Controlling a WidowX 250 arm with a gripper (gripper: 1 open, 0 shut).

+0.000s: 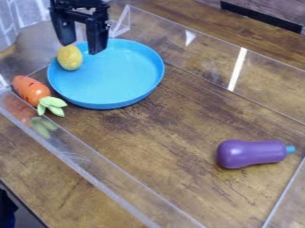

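At the upper left, a blue plate (pixel 119 80) holds a small yellow object (pixel 70 58) near its back-left rim. My black gripper (pixel 82 37) hangs open just above and behind the yellow object, apart from the plate's middle. An orange carrot toy (pixel 32 92) with green leaves lies left of the plate. A purple eggplant toy (pixel 248 153) lies at the lower right.
Clear plastic walls (pixel 226 53) surround the wooden work surface (pixel 155 151). The middle and lower part of the surface are otherwise bare.
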